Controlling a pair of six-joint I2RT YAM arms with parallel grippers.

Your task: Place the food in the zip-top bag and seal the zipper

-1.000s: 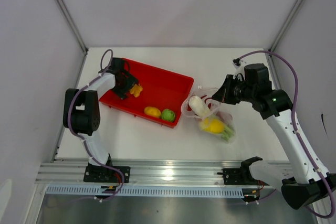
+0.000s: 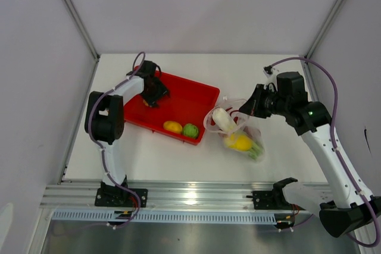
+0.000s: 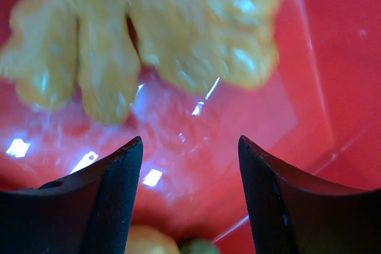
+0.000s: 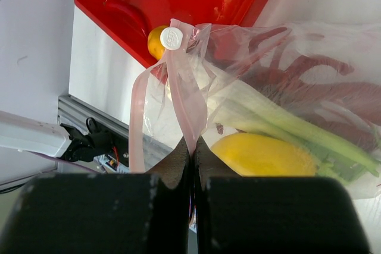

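My left gripper is open over the red tray (image 2: 196, 99), its fingers just short of a lumpy yellow ginger-like food (image 3: 107, 69). A yellow potato-like item (image 2: 172, 127) and a green round item (image 2: 190, 131) lie at the tray's near right. The clear zip bag (image 2: 253, 153) holds a pale item (image 2: 224, 120), a yellow item (image 4: 262, 154) and green stalks (image 4: 315, 135). My right gripper is shut on the bag's pink-edged rim beside the white zipper slider (image 4: 171, 38).
The white table (image 2: 137, 162) is clear in front of the tray and behind the bag. Walls bound it at back and sides.
My left gripper has shifted right over the lumpy yellow food, now mostly hidden from the top view. The right arm and bag look unchanged.
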